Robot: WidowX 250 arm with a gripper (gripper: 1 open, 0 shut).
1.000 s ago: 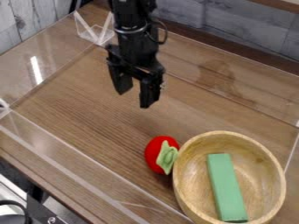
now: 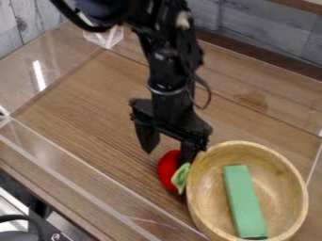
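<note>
My black gripper (image 2: 168,141) hangs low over the wooden table, open, its fingers spread just above and around the back of a red object with a green top (image 2: 171,171), perhaps a strawberry or tomato toy. Just right of it is a wooden bowl (image 2: 283,169) with a green block (image 2: 244,200) lying inside.
A clear plastic item (image 2: 104,36) sits at the back left near the wall. The left and back right of the table are otherwise bare. A dark cable lies at the bottom left corner.
The arm has come forward and down from the back of the table to the red object. The red object and bowl look unmoved.
</note>
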